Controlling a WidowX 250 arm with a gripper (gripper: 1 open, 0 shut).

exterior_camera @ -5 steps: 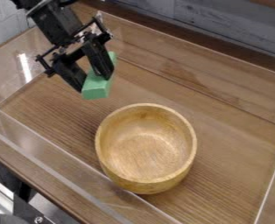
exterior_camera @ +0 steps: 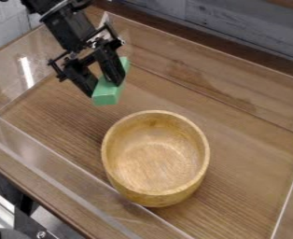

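My black gripper point(exterior_camera: 109, 73) hangs in the upper left of the camera view, shut on a green block point(exterior_camera: 109, 90) that it holds tilted above the wooden surface. Below and to the right of it, a light wooden oval bowl point(exterior_camera: 156, 159) rests on the table, empty. The block is apart from the bowl, up and to the left of its rim.
The wooden table point(exterior_camera: 224, 84) is bare to the right of the gripper and around the bowl. Pale panels edge the surface at the top, right and lower left.
The gripper and green block have moved slightly to the right over the last second. The bowl has stayed in place.
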